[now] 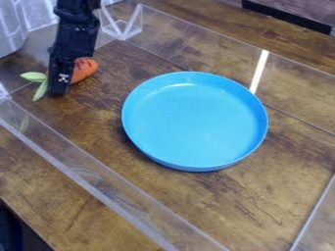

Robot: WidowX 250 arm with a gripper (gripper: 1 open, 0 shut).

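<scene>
My black gripper [59, 82] reaches down at the upper left, its tip low over an orange toy carrot [84, 69] with pale green leaves [37, 78] pointing left. The gripper covers part of the carrot; it looks shut, and I cannot see anything clearly held between its fingers. A round light-blue plate [194, 118] lies in the middle of the wooden surface, to the right of the carrot.
Clear plastic edges [98, 194] run along the left and lower left. Bare wood surrounds the plate, with a white strip [258, 71] at the upper right and a dark edge at the top right.
</scene>
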